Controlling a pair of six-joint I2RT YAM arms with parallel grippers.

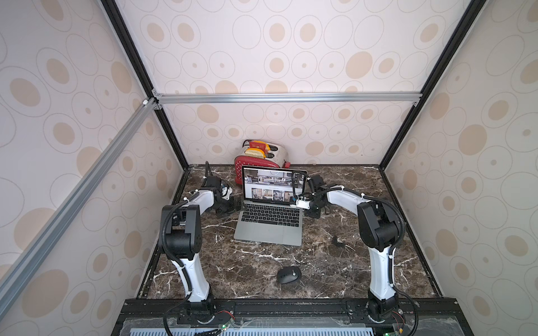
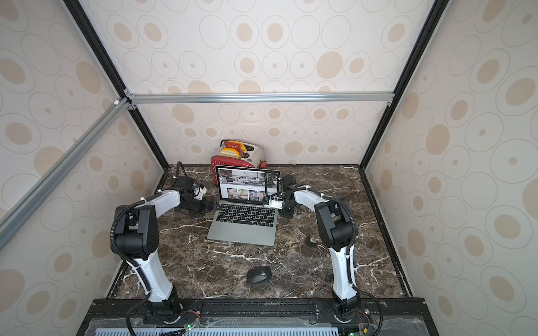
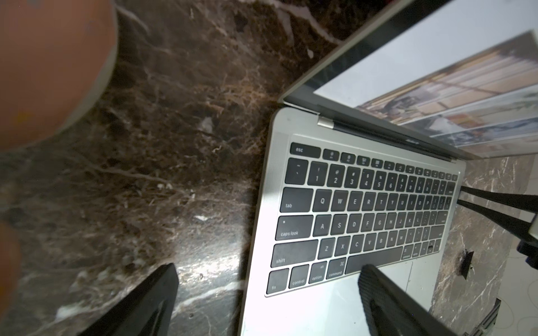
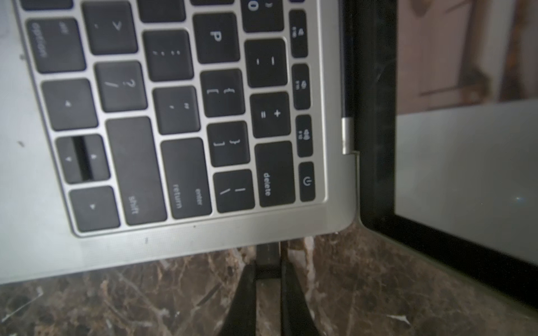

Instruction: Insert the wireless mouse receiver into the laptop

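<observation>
The silver laptop (image 1: 263, 232) stands unfolded mid-table with its screen lit. At its right side edge, in the right wrist view, my right gripper is shut on a small dark receiver (image 4: 268, 260). The receiver's far end meets or passes under the laptop's edge (image 4: 246, 238), beside the delete key; whether it sits inside a port is hidden. My left gripper is open by the laptop's left side, its fingers (image 3: 148, 305) wide apart with nothing held between them.
A black mouse (image 1: 289, 274) lies on the front of the table. Behind the laptop stands a red and cream toaster (image 1: 260, 156). A small black scrap (image 3: 466, 263) lies right of the laptop. The front table area is mostly clear.
</observation>
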